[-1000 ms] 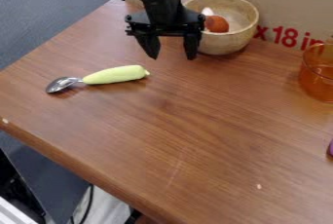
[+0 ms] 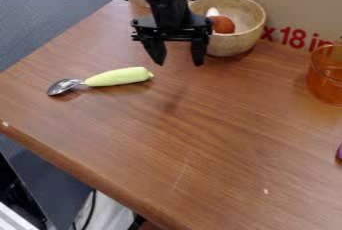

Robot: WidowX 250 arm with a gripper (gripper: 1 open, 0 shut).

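My black gripper (image 2: pixel 178 52) hangs at the top centre of the camera view, its two fingers spread apart with nothing between them, in front of a light wooden bowl (image 2: pixel 237 39). The bowl holds a reddish-brown round object (image 2: pixel 222 24) and something white beside it, partly hidden by the arm. A spoon (image 2: pixel 64 86) with a pale green handle (image 2: pixel 120 76) lies on the wooden table (image 2: pixel 174 154), left of and below the gripper.
An orange translucent container (image 2: pixel 325 74) stands at the right edge. A small purple object at the far right is mostly cut off. A cardboard panel backs the table; its left edge drops off. The middle and front of the tabletop are clear.
The gripper has shifted very slightly over the last second. The spoon, bowl and container have not moved.
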